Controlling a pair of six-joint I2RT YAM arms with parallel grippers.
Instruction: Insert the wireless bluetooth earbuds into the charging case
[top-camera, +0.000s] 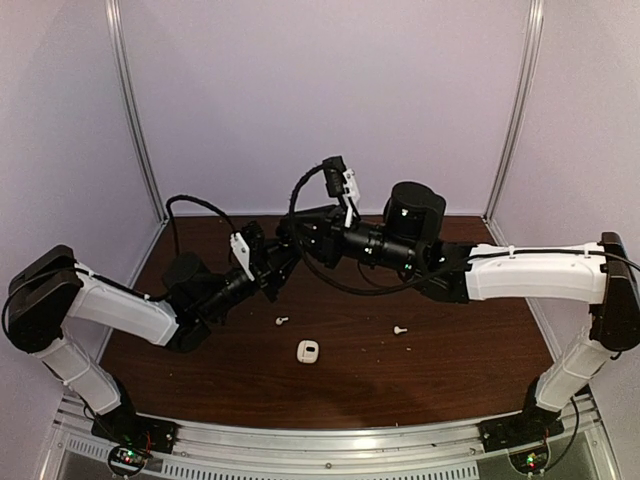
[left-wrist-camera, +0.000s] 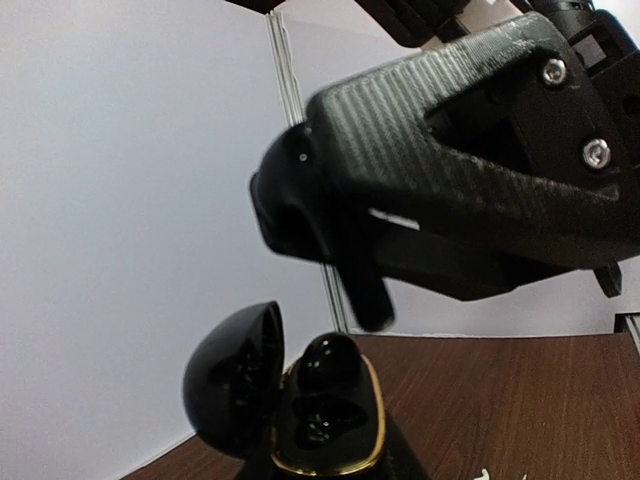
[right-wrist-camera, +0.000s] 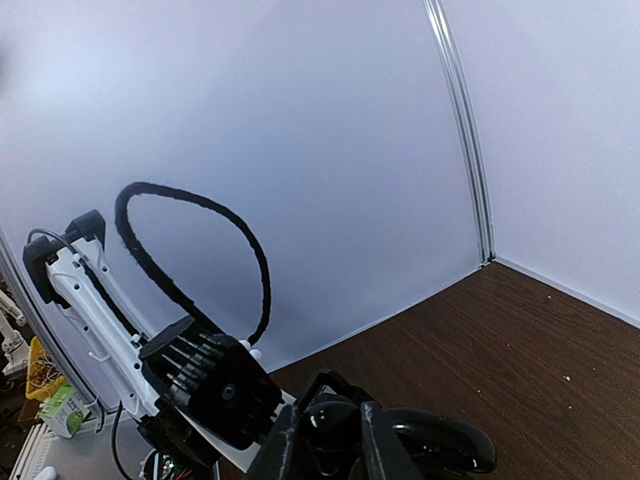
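The black charging case (left-wrist-camera: 327, 463) with its gold rim stands open in the left wrist view, its lid (left-wrist-camera: 230, 385) tilted to the left. One glossy black earbud (left-wrist-camera: 330, 362) sits in the case, and the cavity in front of it looks empty. My left gripper (top-camera: 286, 252) is shut on the case, whose lower part is out of view. Above the case, my right gripper is shut on a second black earbud (left-wrist-camera: 362, 285). Its stem points down and ends a little above the case, apart from it. In the top view the two grippers overlap and hide these parts.
On the table lie a white case (top-camera: 308, 351) and two small white earbuds, one left (top-camera: 281, 321) and one right (top-camera: 400, 330). They are clear of both arms. Pale walls close off the back and sides.
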